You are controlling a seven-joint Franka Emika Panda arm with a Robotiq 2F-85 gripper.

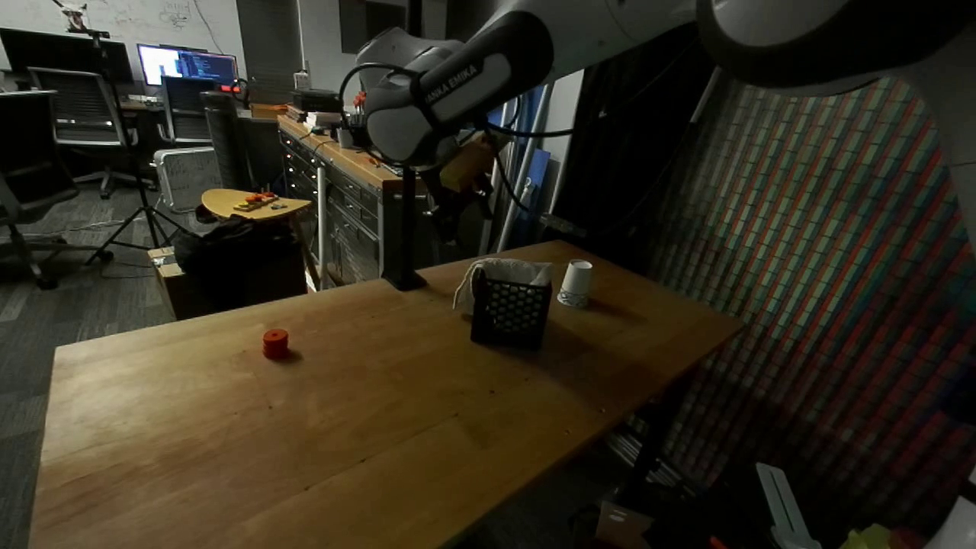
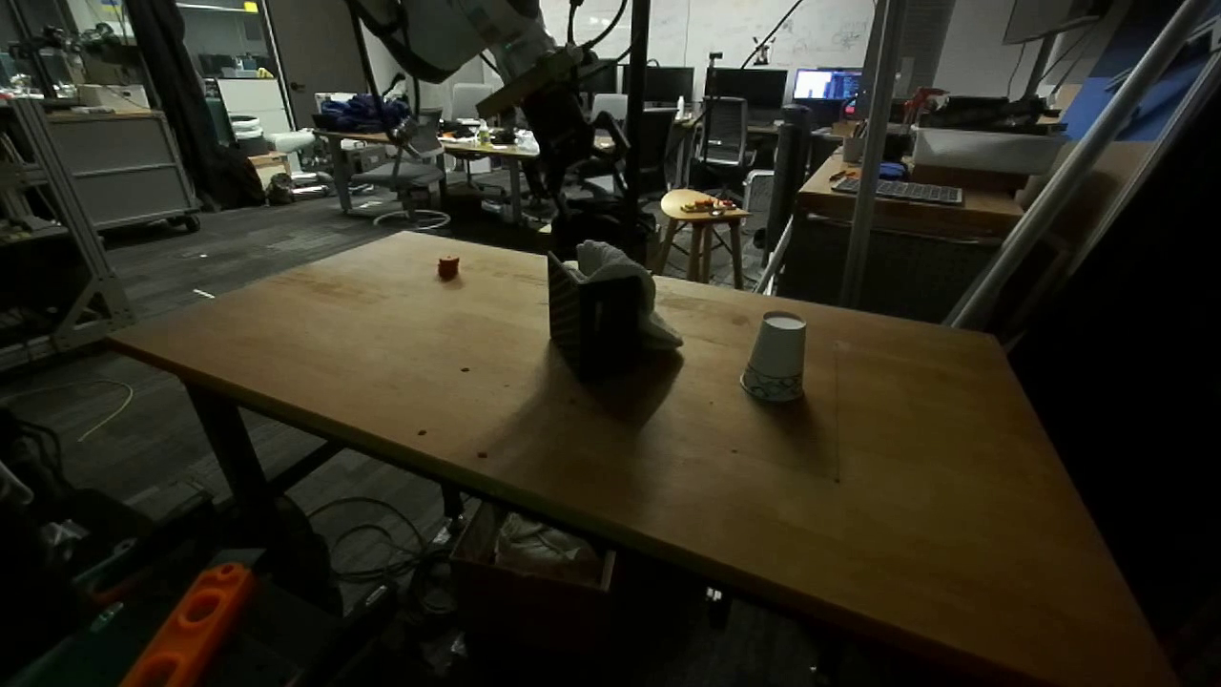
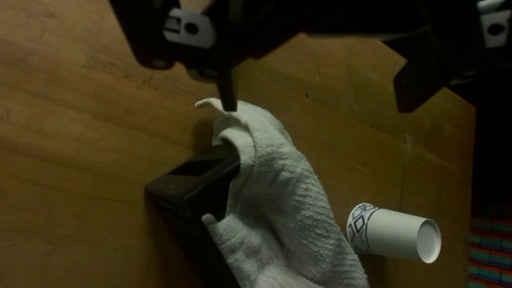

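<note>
A white cloth [image 3: 288, 177] lies draped in and over the rim of a black perforated basket [image 1: 508, 316], part of it hanging outside. Beyond them stands an upside-down paper cup [image 2: 776, 361], white with a patterned band near the table. On the far side of the table from the cup sits a small red-orange cylinder [image 1: 275, 344]; the wrist view does not show it. My gripper is open and holds nothing. In exterior view 1 it hangs above the basket's height. One fingertip overlaps the cloth's edge in the wrist view, with no contact evident.
The wooden table [image 1: 366, 402] has wide clear areas around these things. A dark vertical post [image 1: 408, 183] rises at its back edge in exterior view 1. A small stool [image 2: 703, 208] stands on the floor behind the table.
</note>
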